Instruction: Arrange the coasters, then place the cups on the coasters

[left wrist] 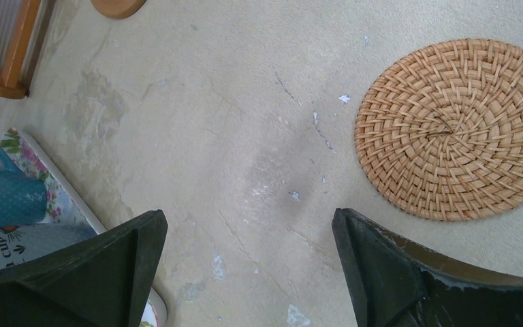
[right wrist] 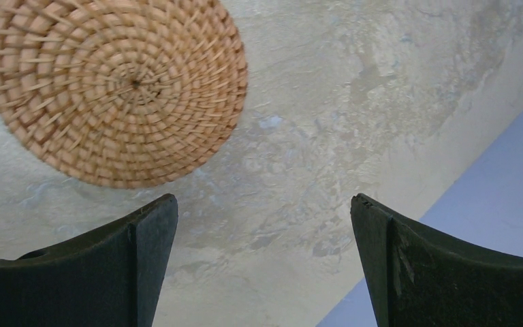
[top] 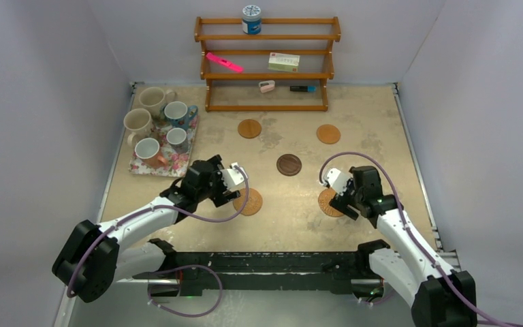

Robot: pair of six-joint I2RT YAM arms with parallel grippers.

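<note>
Several cups stand together at the back left, on and around a floral tray [top: 141, 167]: an orange-handled cup [top: 148, 148], a small grey cup [top: 177, 137], a blue-patterned cup [top: 176, 113] and two cream mugs. Round coasters lie bare on the table; the dark brown coaster [top: 289, 165] is in the middle. Beside the left woven coaster [left wrist: 453, 129] my left gripper hangs open and empty. My right gripper, likewise open with nothing between its fingers, is over the table by the right woven coaster [right wrist: 116, 88]. In the left wrist view, cups show partly behind the left finger.
A wooden rack [top: 267, 75] at the back carries a blue-labelled jar [top: 251, 20], a pink item, a small box and a marker. Two plain wood coasters [top: 249, 128] lie in front of it. Open table surrounds the dark coaster.
</note>
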